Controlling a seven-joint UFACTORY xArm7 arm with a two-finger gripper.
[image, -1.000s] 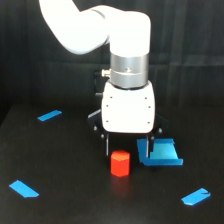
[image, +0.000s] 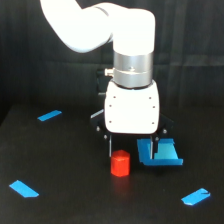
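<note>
A red block (image: 120, 163) sits on the dark table in the middle of the camera view. Above and slightly behind it in the picture hangs my white gripper (image: 132, 150), pointing down. Its dark, thin fingers look spread wide apart, one toward the left and one toward the right, with nothing seen held between them. The fingertips are hard to make out against the dark background, and how high they are over the block cannot be told. To the right of the block lies a blue tray (image: 163, 160), partly covered by the right finger.
Blue strips mark the table: one at the far left (image: 50, 115), a near-left strip (image: 23, 188) and a near-right strip (image: 196, 197). The table around the block is otherwise bare, most of all at left and in front.
My arm and gripper have shifted slightly to the right. The red block and the blue tray have stayed in place.
</note>
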